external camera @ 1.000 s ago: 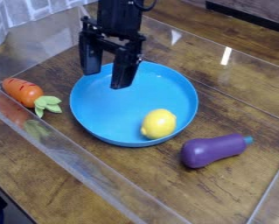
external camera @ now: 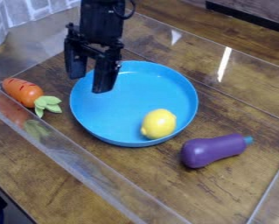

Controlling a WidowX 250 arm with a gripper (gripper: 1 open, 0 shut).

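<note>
My black gripper (external camera: 90,63) hangs over the upper left part of a blue plate (external camera: 124,106), its two fingers apart with nothing between them. A yellow lemon-like toy (external camera: 158,123) lies on the plate toward the lower right. An orange carrot toy (external camera: 21,91) with green leaves lies left of the plate, and a purple eggplant toy (external camera: 212,150) lies right of it, on the wooden table.
Clear plastic walls run along the left side and top left. The wooden table (external camera: 223,79) is bare at the upper right and along the bottom.
My gripper has moved a little to the left over the last second. The toys and plate have stayed where they were.
</note>
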